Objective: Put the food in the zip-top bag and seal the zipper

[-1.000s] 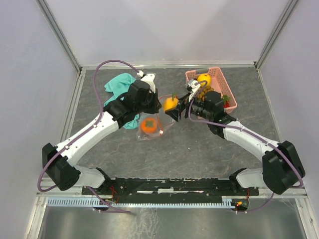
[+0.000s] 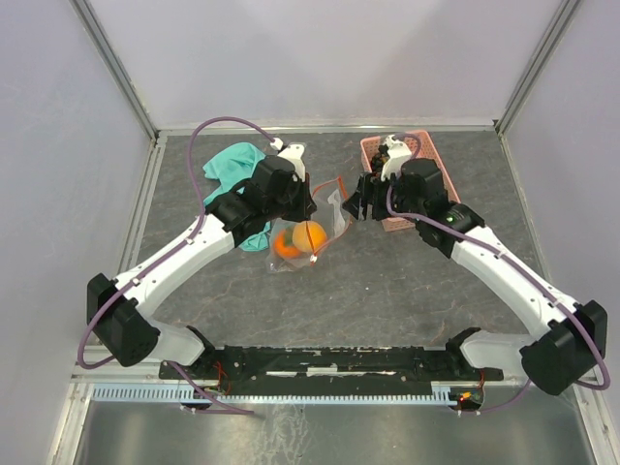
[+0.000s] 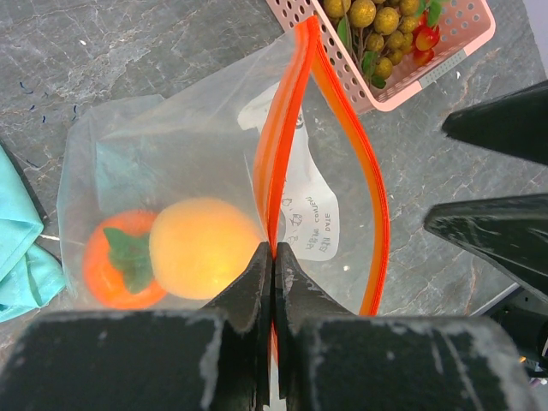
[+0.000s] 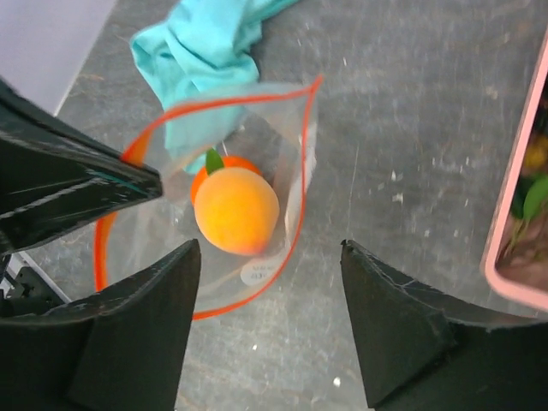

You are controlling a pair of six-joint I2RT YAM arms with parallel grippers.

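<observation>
The clear zip top bag with orange zipper strips lies open mid-table, holding an orange persimmon-like fruit and a larger yellow-orange fruit. My left gripper is shut on the bag's zipper edge. My right gripper hangs just right of the bag's mouth, its fingers apart with nothing between them, as the right wrist view shows.
A pink perforated basket of produce, including olive-like fruits and red items, stands at the back right, partly under my right arm. A teal cloth lies left of the bag. The front table is clear.
The yellow-orange fruit has gone from my right gripper down into the bag. My right gripper has since moved rightward, away from the bag's mouth, over toward the basket.
</observation>
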